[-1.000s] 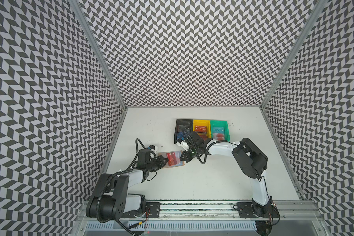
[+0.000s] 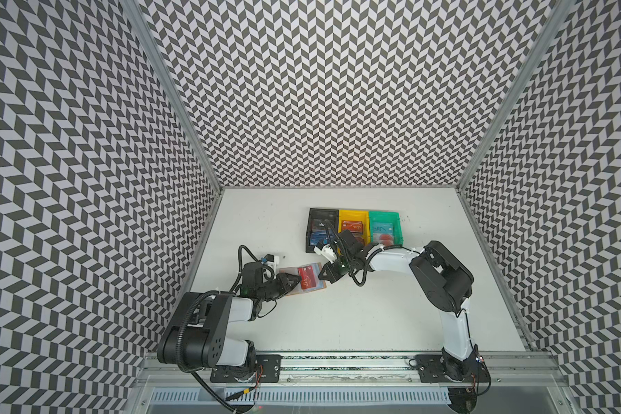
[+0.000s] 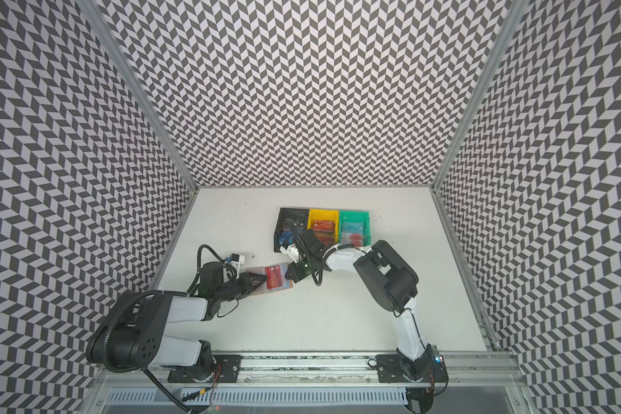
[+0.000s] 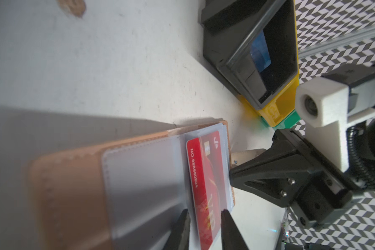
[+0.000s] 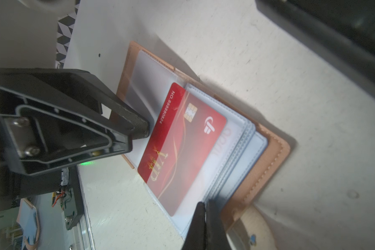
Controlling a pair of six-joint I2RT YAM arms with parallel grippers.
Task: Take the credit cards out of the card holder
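Observation:
The open tan card holder [image 5: 266,166] lies on the table with clear sleeves. A red VIP card [image 5: 179,145] numbered 888880824 shows in a sleeve. My left gripper stands part open at that card, a fingertip on either side of its lower part in the left wrist view; whether it touches is unclear. My right gripper is shut at the sleeves' right edge, low over the holder, with nothing visible between its fingers.
A sorting tray with black [image 2: 321,214], yellow [image 2: 354,214] and green [image 2: 385,217] compartments holding cards stands behind the holder. The table's front and right are clear.
My left arm has shifted slightly, bringing its gripper a little right over the red card. The right arm has moved slightly right and toward the back.

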